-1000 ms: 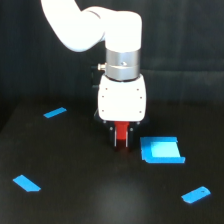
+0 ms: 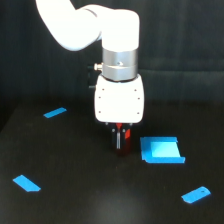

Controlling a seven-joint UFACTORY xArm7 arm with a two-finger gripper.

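Under the white arm's wrist, my gripper point(image 2: 120, 145) points straight down, close over the dark table. A small red object point(image 2: 127, 133) shows at its dark fingers, mostly covered by them. The fingers are too small and dark to tell whether they are open or shut on the red object. Whether that object touches the table is also hidden. To the right, apart from the gripper, a blue-taped square point(image 2: 160, 140) lies on the table, with a lighter blue patch point(image 2: 164, 150) inside it.
Blue tape strips lie at the back left point(image 2: 55, 112), front left point(image 2: 26, 184) and front right point(image 2: 196, 195). The dark table point(image 2: 100, 195) is clear in front of the gripper, with a dark backdrop behind.
My gripper has moved slightly left and its fingers have come closer together. Less of the red object shows now, with dark fingers across it. The blue square and tape strips have stayed put.
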